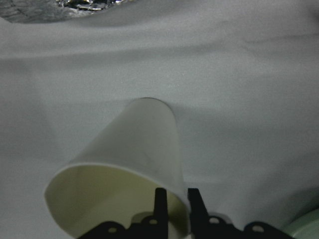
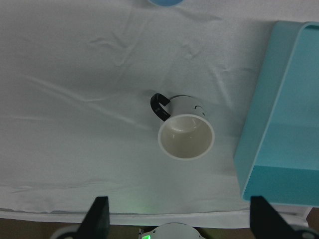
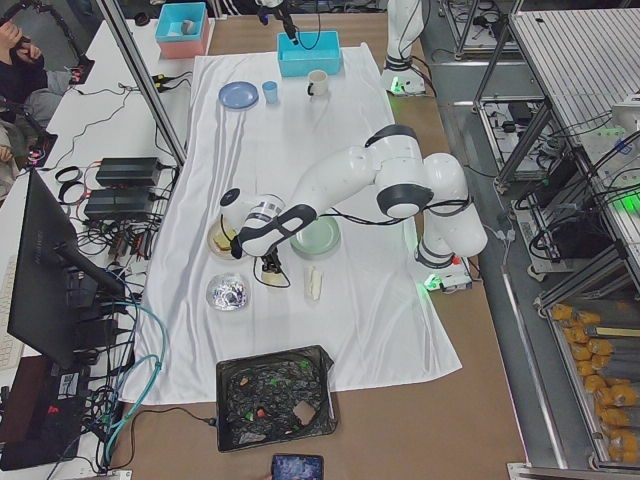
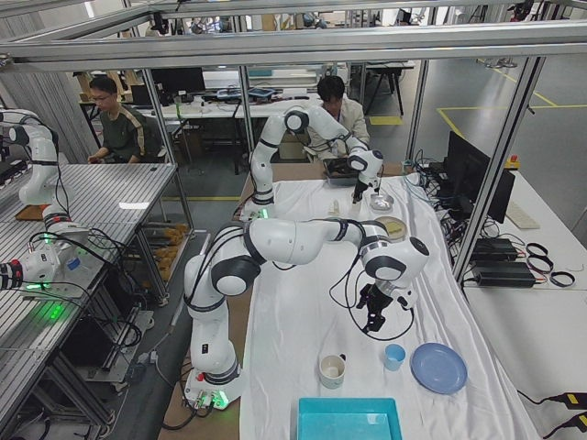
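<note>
A pale paper cup (image 1: 119, 144) stands upright on the white cloth in the left wrist view, mouth toward my left gripper. Its rim runs between that gripper's fingers; whether they grip it is unclear. In the camera left view this gripper (image 3: 270, 265) is low near a foil dish (image 3: 228, 291). My right gripper stands open above the cloth, short of a white mug (image 2: 184, 137) with a black handle. In the camera right view it (image 4: 373, 307) hangs behind the mug (image 4: 332, 370).
A teal bin (image 2: 269, 149) stands beside the mug, with a blue cup (image 4: 394, 357) and blue plate (image 4: 438, 368) nearby. A green plate (image 3: 315, 235) lies by the left arm. A black tray (image 3: 230, 400) sits at the cloth's edge.
</note>
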